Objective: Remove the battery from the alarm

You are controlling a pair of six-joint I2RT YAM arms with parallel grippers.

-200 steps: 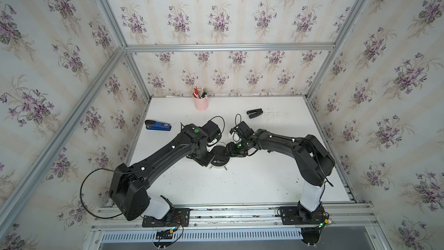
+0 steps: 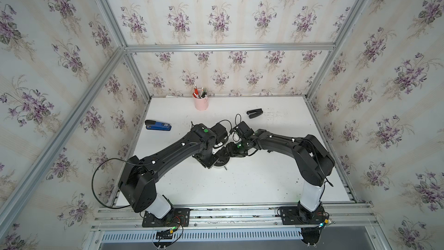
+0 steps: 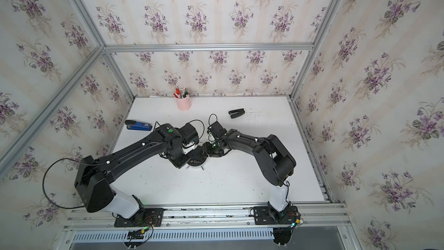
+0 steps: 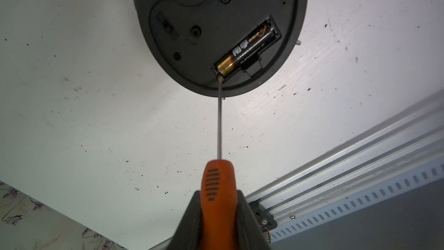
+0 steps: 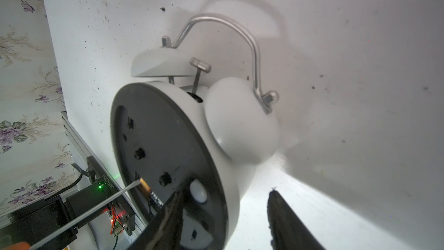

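The alarm clock [image 5: 245,125] lies with its black back [image 4: 185,32] facing up, white bells and a metal handle at its top. In the left wrist view a black-and-gold battery [image 4: 249,48] sits in the uncovered slot. My left gripper is shut on the orange handle of a screwdriver [image 4: 219,171]; its tip is at the gold end of the battery, by the slot's edge. My right gripper stands open at the clock's side, one finger over the black back and the other past the white rim, with a gap visible.
A blue stapler [image 2: 158,125] lies at the left, a pink pen cup [image 2: 201,103] stands at the back, and a black stapler [image 2: 254,113] lies at the back right. The front of the table [image 2: 259,185] is clear.
My left arm has moved right, bringing its gripper over the clock's left part. The right arm and the clock look unmoved in the top left view.
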